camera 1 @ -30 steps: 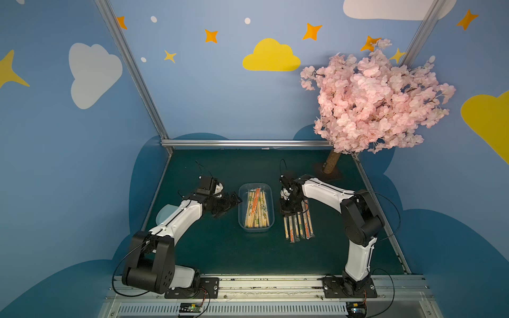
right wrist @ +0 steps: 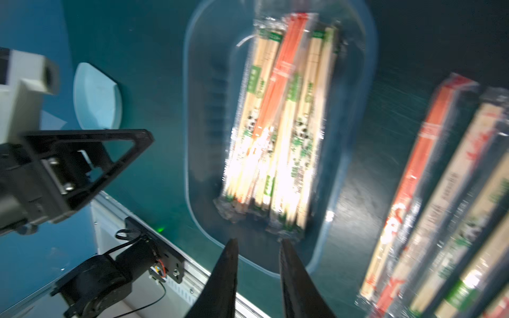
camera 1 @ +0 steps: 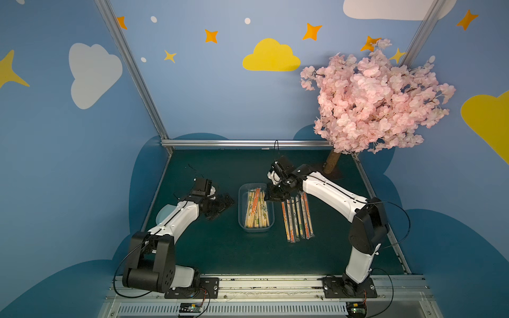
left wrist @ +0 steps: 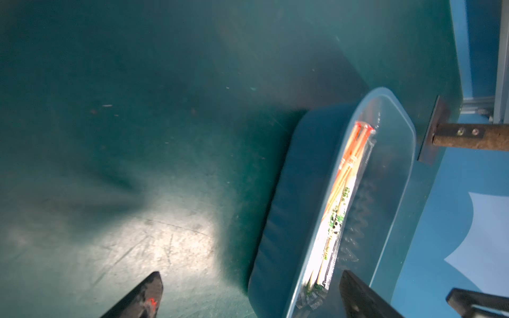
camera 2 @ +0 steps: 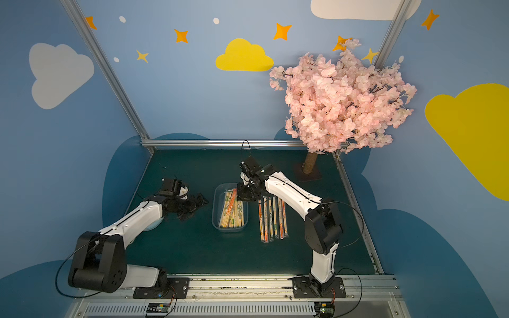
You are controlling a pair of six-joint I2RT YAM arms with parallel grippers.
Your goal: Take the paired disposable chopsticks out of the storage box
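Observation:
A clear plastic storage box [camera 1: 256, 230] holds several wrapped chopstick pairs [right wrist: 281, 122], some orange, some pale with green print. Right of it, more wrapped pairs [camera 2: 272, 222] lie side by side on the green table [camera 1: 222, 249]. My right gripper is above the box's right part, open, nothing between its fingers; its wrist view looks down into the box. My left gripper stands open and empty just left of the box, whose near wall fills part of the left wrist view.
A cherry blossom tree [camera 1: 376, 106] on a wooden post stands at the back right. A pale round item [right wrist: 97, 98] lies at the far left, partly behind the left arm. The table's front middle is clear.
My right gripper has risen from over the laid-out pairs and moved left toward the box. My left gripper has drawn slightly left, away from the box.

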